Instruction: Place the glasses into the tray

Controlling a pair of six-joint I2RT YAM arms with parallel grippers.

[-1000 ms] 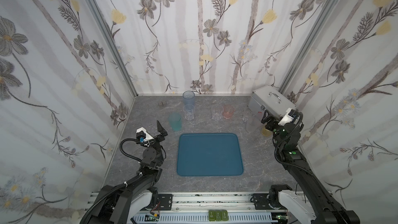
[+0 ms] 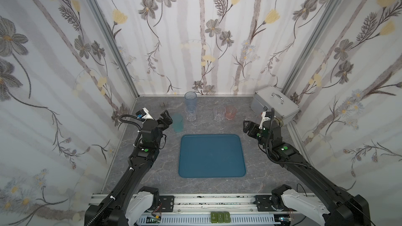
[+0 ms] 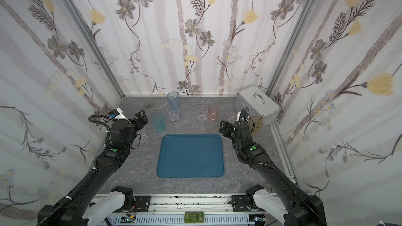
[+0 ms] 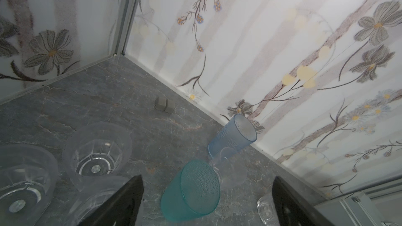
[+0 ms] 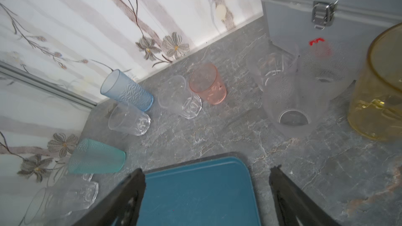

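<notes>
The blue tray [image 2: 212,155] lies bare in the middle of the table. Behind it stand a teal glass [image 2: 178,123], a blue glass [image 2: 191,100], clear glasses [image 2: 218,113] and a pink glass [image 2: 230,113]. My left gripper [image 2: 166,118] is open just left of the teal glass, apart from it. Several clear glasses [image 4: 98,152] show at the left of the left wrist view. Beyond the tray's back right corner, my right gripper [image 2: 250,128] is open and empty. To its right, the right wrist view shows clear glasses [image 5: 293,108] and a yellow glass [image 5: 372,108].
A silver case [image 3: 258,103] occupies the back right corner. Small grey blocks [image 4: 164,104] lie by the back wall at left. Table surface between the tray and the back row of glasses is clear.
My right gripper has moved left, away from the case and yellow glass, toward the tray. My left gripper has reached farther back, beside the teal glass. The glasses stand where they were.
</notes>
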